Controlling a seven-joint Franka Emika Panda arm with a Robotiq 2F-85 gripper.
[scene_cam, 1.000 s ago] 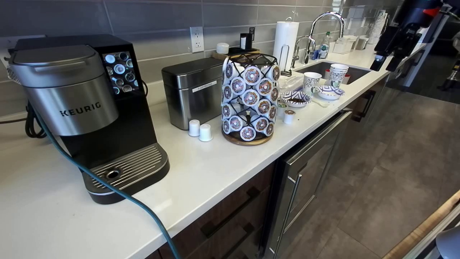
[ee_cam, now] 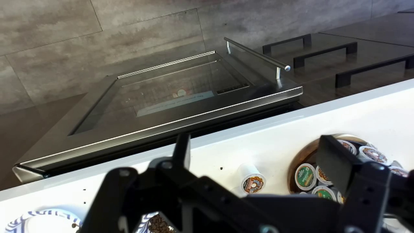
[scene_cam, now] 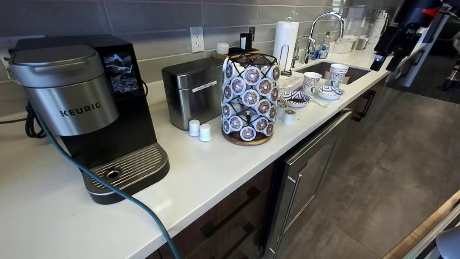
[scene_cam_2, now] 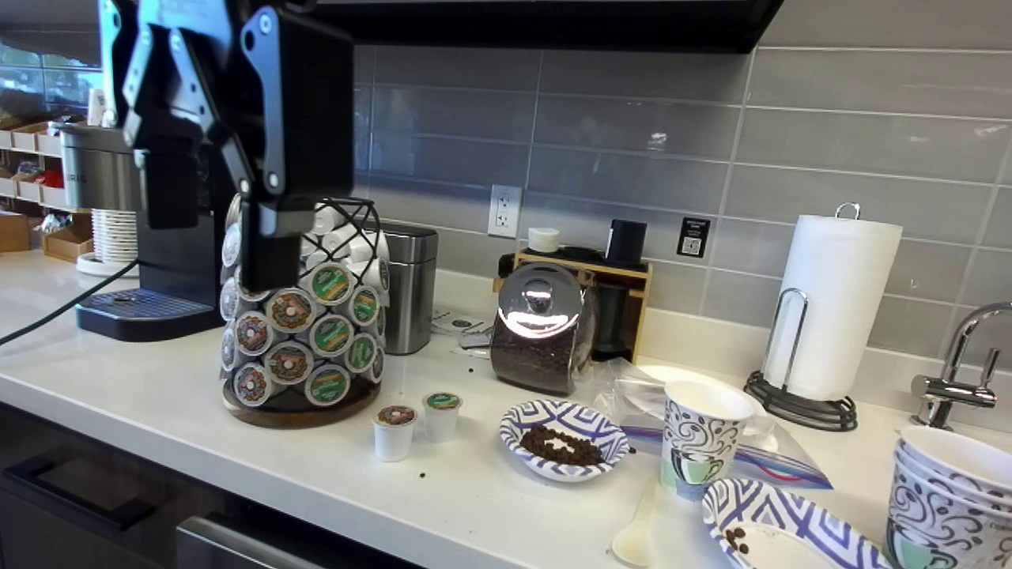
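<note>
My gripper is open, its fingers wide apart and nothing held between them. In exterior view 1 the same gripper hangs high at the upper right, clear of the counter. From exterior view 2 the gripper appears in front of the pod carousel, partly covering it. A coffee pod with a brown lid stands upright beside the carousel, and a green-lidded pod is close by. Two white pods rest near the Keurig coffee maker.
Along the counter are a patterned bowl of coffee beans, a paper cup, a spoon and a paper towel roll. A blue cable crosses the coffee maker's front. The counter's front edge lies above a glass-fronted appliance.
The picture on the coffee maker's screen has switched from round pods to another image. My arm and the things on the counter look unmoved.
</note>
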